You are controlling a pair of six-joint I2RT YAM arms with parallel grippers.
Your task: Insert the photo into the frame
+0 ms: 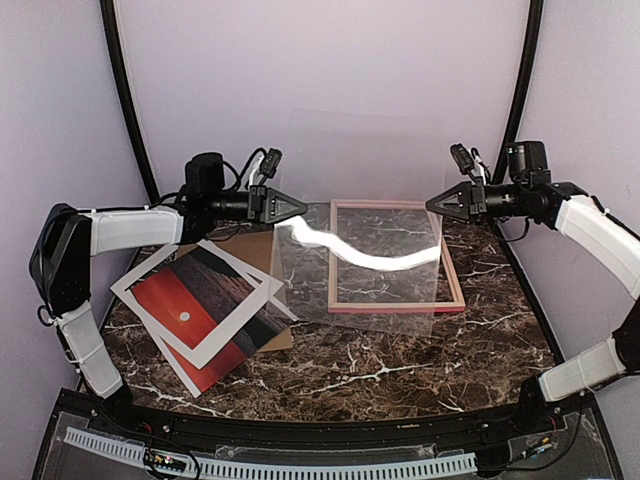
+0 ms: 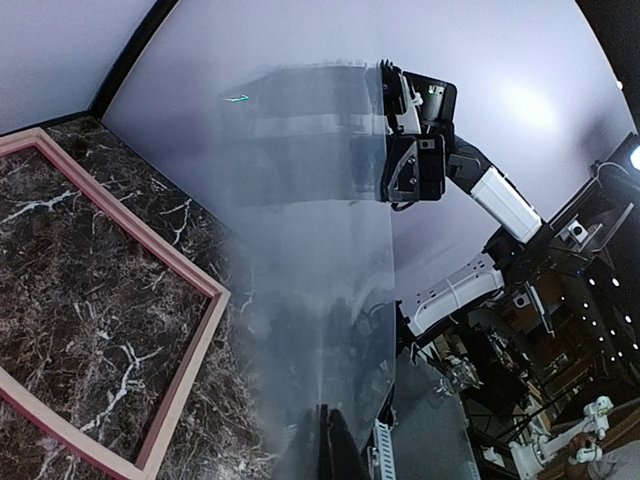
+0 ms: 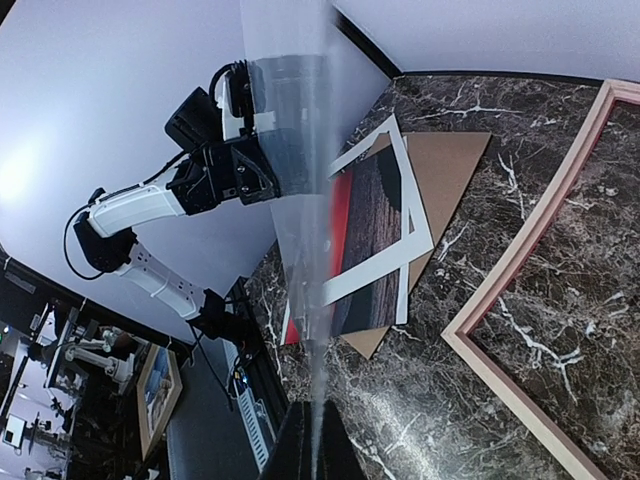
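A clear sheet (image 1: 365, 160) hangs upright between my left gripper (image 1: 300, 208) and my right gripper (image 1: 433, 205), both shut on its side edges. In both wrist views it rises from between the fingertips. Below and behind it, the empty wooden frame (image 1: 455, 275) with pink sides lies on the dark marble table (image 1: 380, 370). At the left lie photos (image 1: 160, 300) in red and dark tones, a white mat (image 1: 203, 356) on top and a brown board (image 1: 275, 342) underneath.
The table front, between the photo pile and the right arm's base, is clear. Pale walls (image 1: 100, 120) close in the back and sides.
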